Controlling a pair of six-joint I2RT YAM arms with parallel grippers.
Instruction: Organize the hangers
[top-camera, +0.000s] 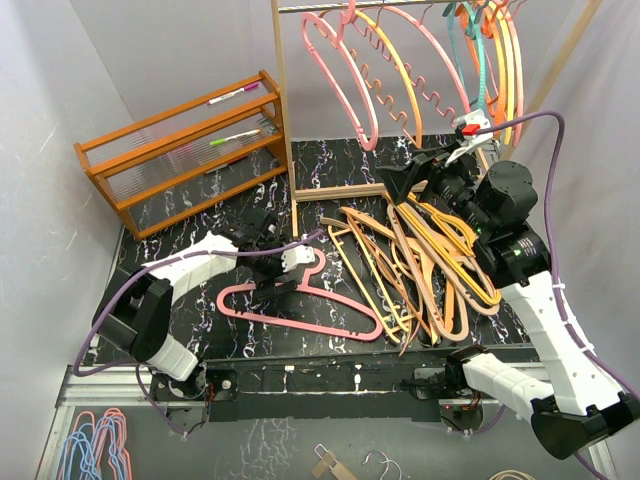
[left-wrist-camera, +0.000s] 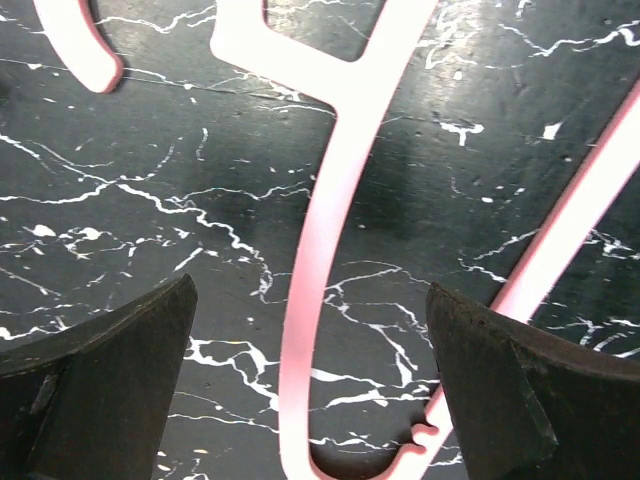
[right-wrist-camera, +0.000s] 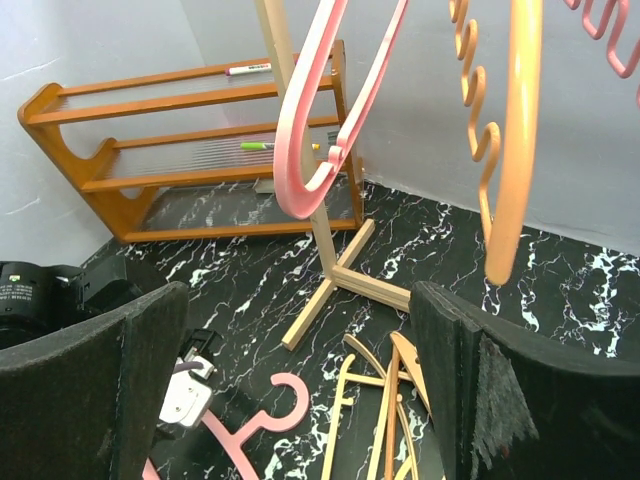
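Observation:
A pink hanger lies flat on the black marble surface, with my left gripper open just over it; in the left wrist view its pink bars pass between and beyond the open fingers. My right gripper is open below the rail, nothing between its fingers. A pink hanger and a yellow one hang above it among others in several colours.
A pile of wooden and yellow hangers covers the right of the surface. A wooden shelf stands back left. The rack's base bar runs behind the pile.

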